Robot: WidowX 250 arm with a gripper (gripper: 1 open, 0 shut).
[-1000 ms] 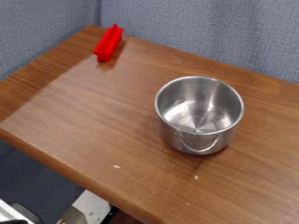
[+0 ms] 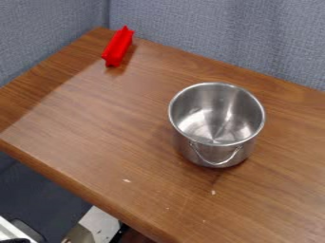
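A red elongated object (image 2: pixel 118 46) lies near the back left edge of the wooden table (image 2: pixel 89 133). A shiny steel pot (image 2: pixel 216 142) stands upright on the right half of the table, open at the top, with nothing visible inside it. No gripper can be made out in the view.
Grey padded walls (image 2: pixel 216 38) border the table at the back and left. The middle and front of the tabletop are clear. At the lower left, beyond the table's edge, some white and black parts show, too cropped to identify.
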